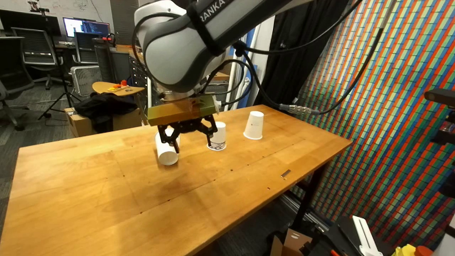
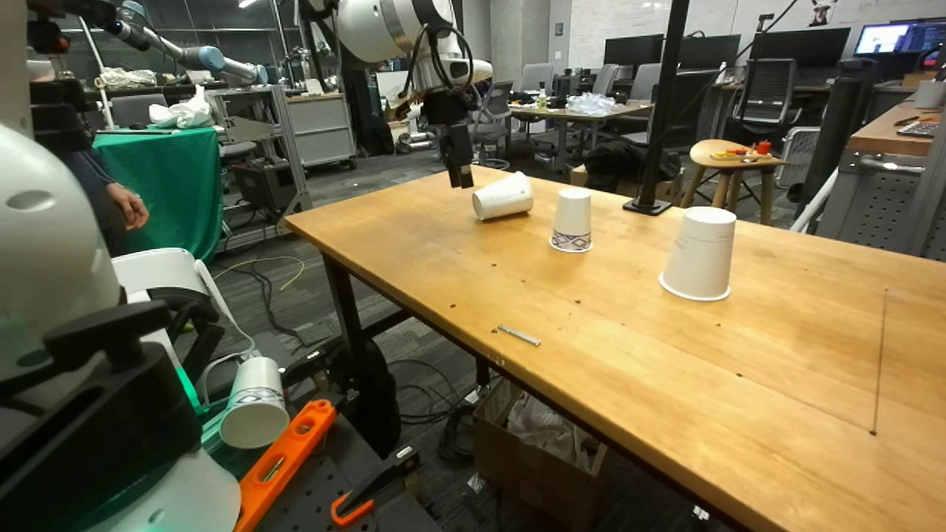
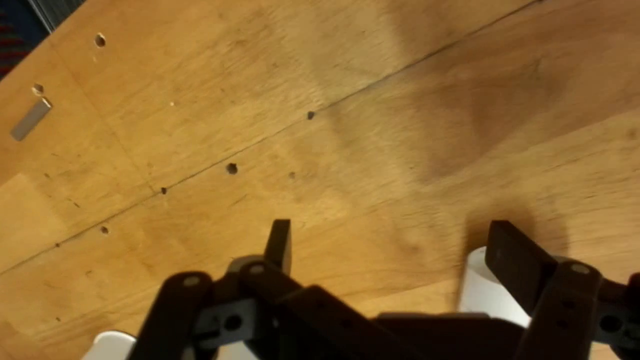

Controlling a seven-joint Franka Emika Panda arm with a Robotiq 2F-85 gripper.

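A white paper cup (image 1: pixel 166 156) (image 2: pixel 505 196) lies on its side on the wooden table. My gripper (image 1: pixel 193 145) is open above the table, one finger (image 3: pixel 516 258) partly covering that cup (image 3: pixel 487 294) in the wrist view. Between the fingers, bare wood shows and nothing is held. Mouth-down beside the lying cup stands a white cup with a dark patterned band (image 1: pixel 218 137) (image 2: pixel 572 220); the other finger overlaps its edge in exterior view 1. Another mouth-down white cup (image 1: pixel 254 126) (image 2: pixel 701 251) stands farther along. Whether either finger touches a cup, I cannot tell.
A small metal strip (image 1: pixel 285 173) (image 2: pixel 519 335) (image 3: pixel 31 119) lies near one long edge of the table. A black post (image 2: pixel 650 202) rises at the opposite edge. Much of the tabletop (image 1: pixel 98 192) is bare.
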